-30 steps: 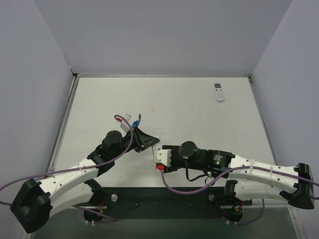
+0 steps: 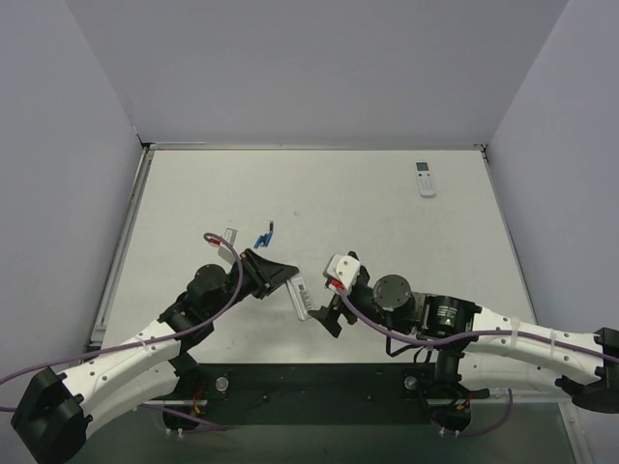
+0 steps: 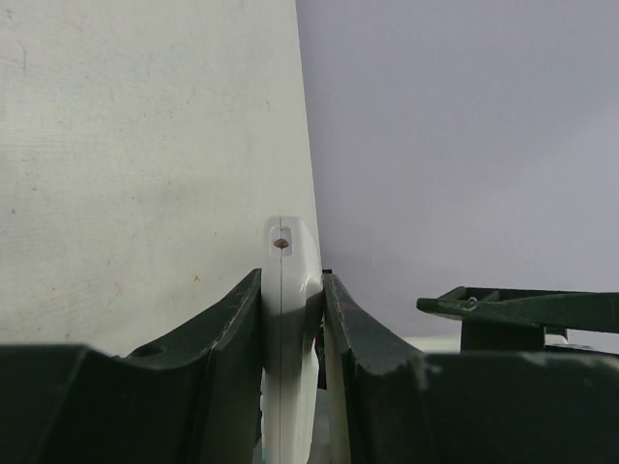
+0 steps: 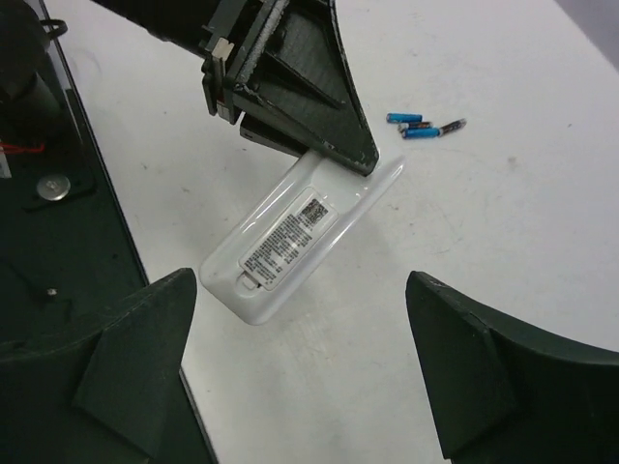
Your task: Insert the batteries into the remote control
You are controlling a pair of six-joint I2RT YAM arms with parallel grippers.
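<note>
My left gripper is shut on a white remote control (image 2: 300, 298), pinching it near one end. In the right wrist view the back of the remote (image 4: 319, 188) shows, with a printed label and a small tab; its battery cover looks to be in place. Around the near end of the remote, but apart from it in that view, my right gripper stands open with nothing between its fingers. Several small batteries lie loose on the table: blue ones (image 4: 421, 133) and a dark one (image 4: 452, 127) close together.
Another white remote (image 2: 426, 180) with a dark screen lies at the back right of the white table (image 2: 338, 213). Free room stretches across the table's middle and back. A dark front edge (image 2: 309, 379) runs close to both arms.
My right gripper has turned and drawn off to the right, uncovering the remote. The left arm has shifted a little left and frontward, with the remote still in its gripper.
</note>
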